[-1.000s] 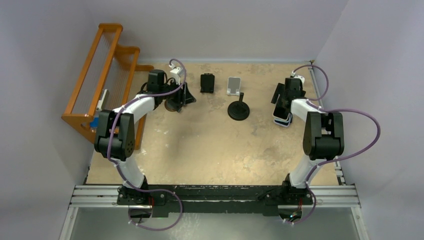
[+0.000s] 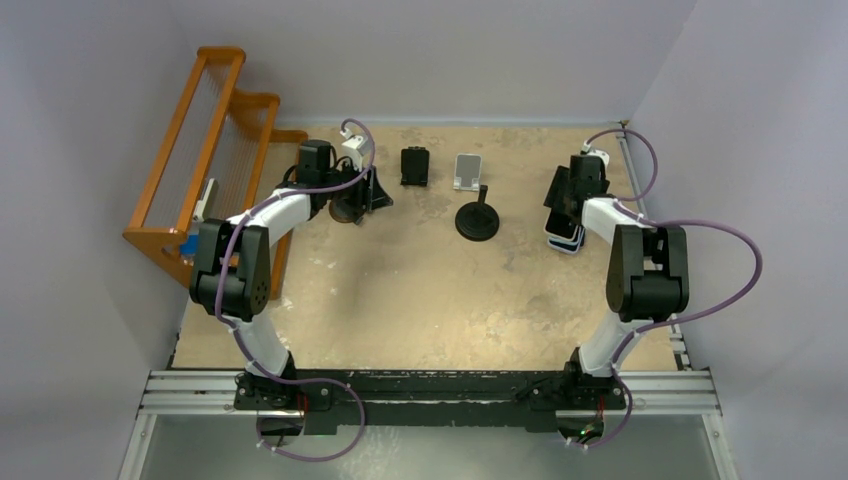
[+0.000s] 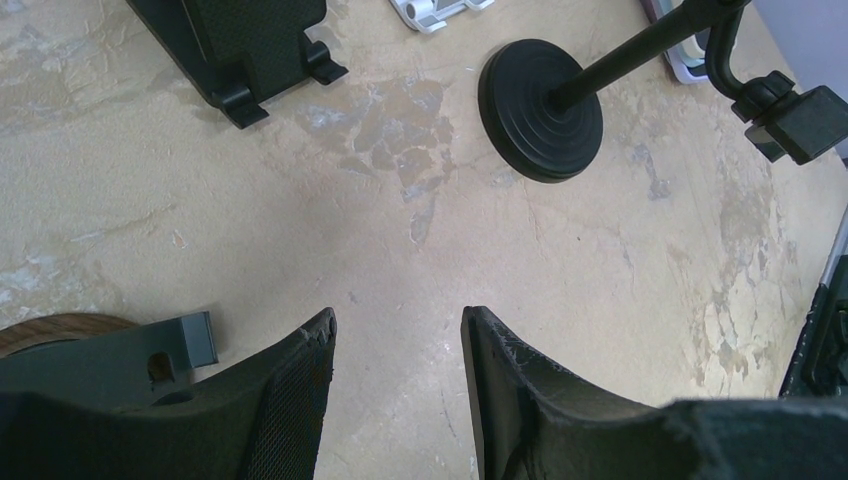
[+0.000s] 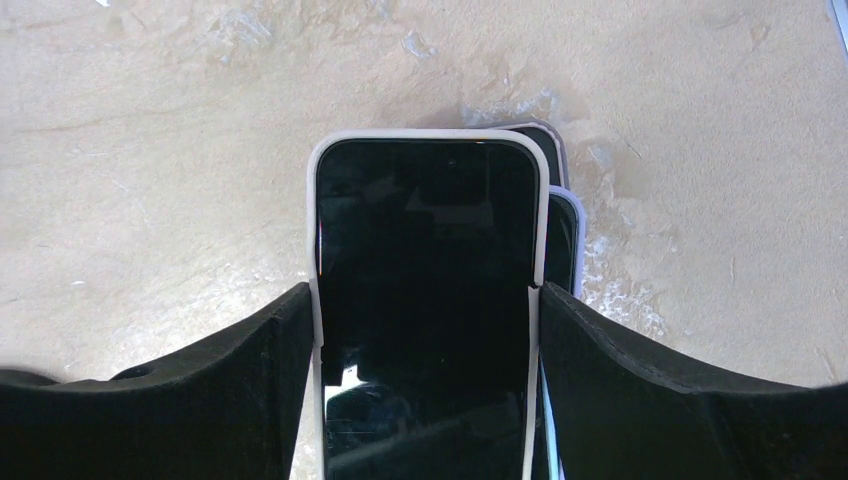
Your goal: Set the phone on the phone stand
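A phone with a pale pink-white frame (image 4: 430, 260) fills the middle of the right wrist view, on top of other phones. My right gripper is shut on its two long edges. Two more phones (image 4: 563, 235) show underneath along its right side. My left gripper stands open and empty above the table. Among the stands are a black folding one (image 2: 415, 166), a white one (image 2: 467, 171), and a black one with a round base (image 2: 477, 220). Another stand (image 3: 110, 360), partly hidden, lies beside the left gripper.
A wooden rack (image 2: 205, 150) stands along the left side. The middle and front of the table (image 2: 430, 300) are bare. A wall rises close to the right arm.
The left arm has shifted very slightly. The right arm and the phones look the same as before.
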